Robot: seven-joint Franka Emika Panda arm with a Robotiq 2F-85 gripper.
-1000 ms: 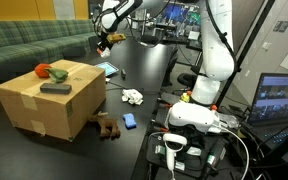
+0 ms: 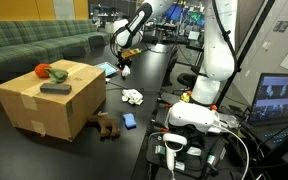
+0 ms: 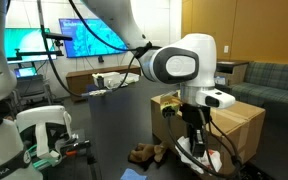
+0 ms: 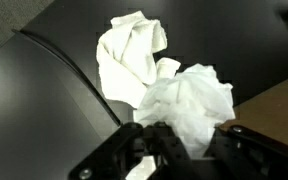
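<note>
A crumpled white cloth or tissue (image 4: 189,98) hangs from my gripper, which is shut on it in the wrist view. The same white piece (image 3: 196,153) shows below the gripper (image 3: 198,138) in exterior view 2, in front of the cardboard box. In exterior view 1 the gripper (image 2: 123,57) is over the far part of the dark table, with the white piece (image 2: 125,71) under it. A second white cloth (image 4: 129,55) lies crumpled on the table beside the held one. The white piece hides most of the fingertips.
A large cardboard box (image 2: 51,98) bears a red and green item (image 2: 50,72) and a dark block (image 2: 56,88). Brown objects (image 2: 108,126) and a blue item (image 2: 130,121) lie nearby. A light tray-like item (image 2: 108,69) lies farther back. A black cable (image 4: 66,62) crosses the table.
In exterior view 1 the arm has come down and to the right, toward the near side. White material now shows below the gripper, over the spot where a dark upright item stood.
</note>
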